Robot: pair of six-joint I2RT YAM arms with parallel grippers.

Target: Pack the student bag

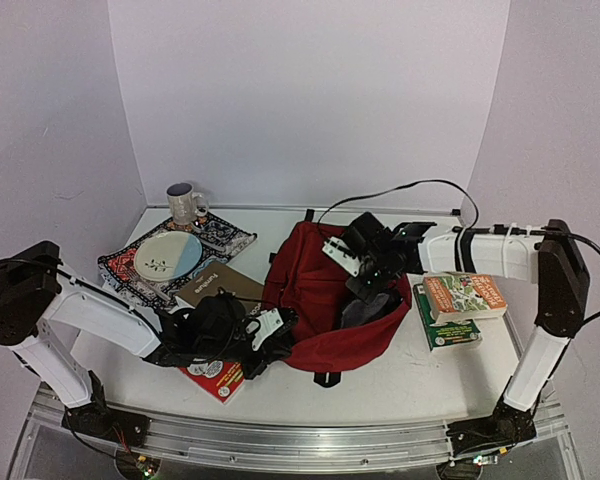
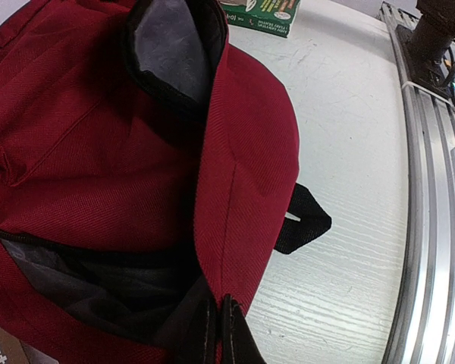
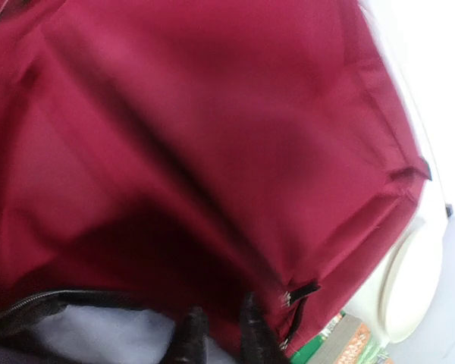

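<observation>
The red bag (image 1: 310,275) lies open in the middle of the table, its grey lining (image 1: 365,310) exposed on the right side. At its front left edge my left gripper (image 1: 278,345) is shut on the rim; the left wrist view shows the red fabric edge (image 2: 226,280) running down between its fingers. Over the bag's right half hangs my right gripper, with its blurred fingertips apart and a gap visible between them. Black-edged grey lining (image 3: 106,330) shows beside and behind those fingers. The right arm covers part of the bag's opening in the top view.
To the right lie an orange-covered book (image 1: 465,297) and a green book (image 1: 445,333). A brown book (image 1: 218,280) and a red book (image 1: 218,382) lie left, partly under my left arm. A plate (image 1: 168,256) and mug (image 1: 182,204) stand on a patterned mat (image 1: 225,238).
</observation>
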